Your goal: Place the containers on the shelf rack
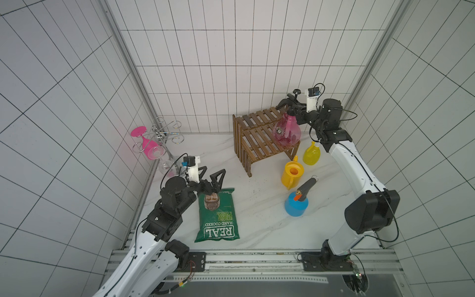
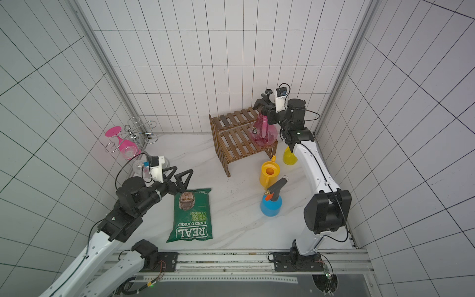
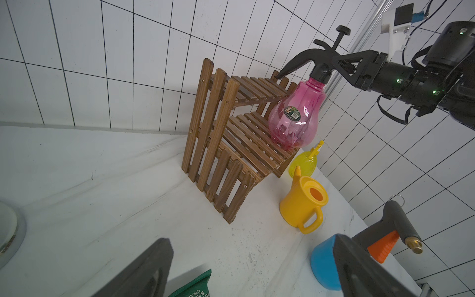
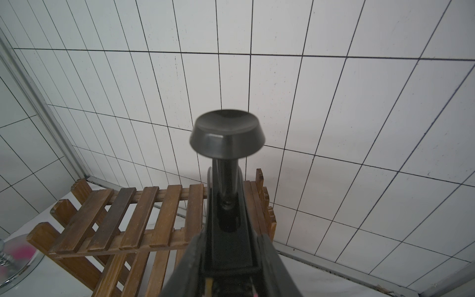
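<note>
A clear pink watering can (image 3: 295, 118) with a black spray head is at the right end of the wooden shelf (image 3: 249, 141). Its body is over the lower tier, slightly tilted in the left wrist view; whether its base rests on the slats I cannot tell. My right gripper is shut on its black head, coming from the right. In the right wrist view the black pump knob (image 4: 227, 133) stands up in front of the shelf's upper tier. My left gripper (image 1: 212, 179) hangs open and empty over the crisp bag (image 1: 217, 217).
A yellow watering can (image 1: 292, 174), a blue sprayer (image 1: 296, 204) and a yellow bottle (image 1: 311, 154) stand right of and in front of the shelf. At the left is a metal rack (image 1: 165, 132) with glasses. The table's middle is clear.
</note>
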